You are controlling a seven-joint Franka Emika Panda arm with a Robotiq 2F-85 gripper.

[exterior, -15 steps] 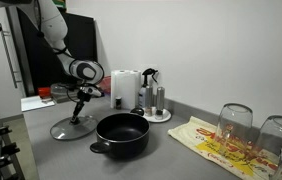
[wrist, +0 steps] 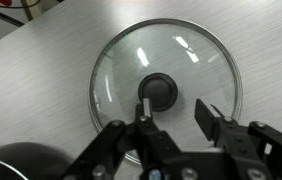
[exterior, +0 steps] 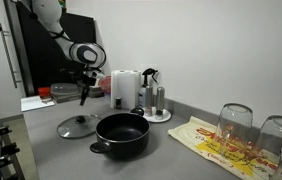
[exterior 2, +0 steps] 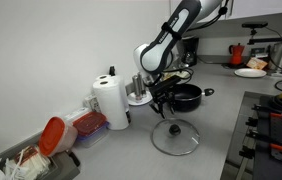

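Observation:
A round glass lid (exterior: pixel 65 130) with a silver metal rim and black knob (wrist: pixel 158 92) lies on the table, left of the black pot (exterior: pixel 122 135). My gripper (exterior: pixel 83 99) hangs above the lid, clear of the knob. In the wrist view, the gripper's fingers (wrist: pixel 213 122) stand apart with nothing held between them, and the knob shows beyond the tips, nearer the left one. The second exterior view has the lid (exterior 2: pixel 191 143) flat in front of the pot (exterior 2: pixel 184 98). The pot has no cover on it.
Behind the pot stand a paper towel roll (exterior: pixel 126 90) and several bottles (exterior: pixel 160 100) on a plate. Two glass jars (exterior: pixel 234 125) and a yellow printed cloth (exterior: pixel 206 142) occupy the right side. Bare table (exterior: pixel 166 163) shows in front of the pot.
The gripper was down at the knob about a second ago and is now higher, apart from it. The lid has shifted slightly toward the pot.

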